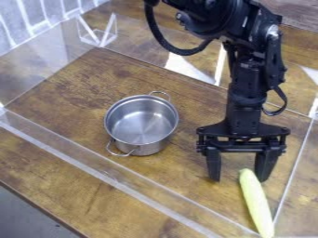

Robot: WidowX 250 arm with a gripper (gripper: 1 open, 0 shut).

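The black gripper (239, 170) hangs low over the wooden table at the right, its two fingers open and pointing down, with nothing visible between them. A long pale yellow-green object (258, 203), like a corn cob or vegetable, lies on the table just below and in front of the fingers, its upper end close to the right finger. A steel pot (141, 125) with two wire handles sits upright on the table to the gripper's left.
Clear transparent walls (87, 149) run around the wooden work surface (74, 93). The table's left part is bare. A white brick wall stands at the back left.
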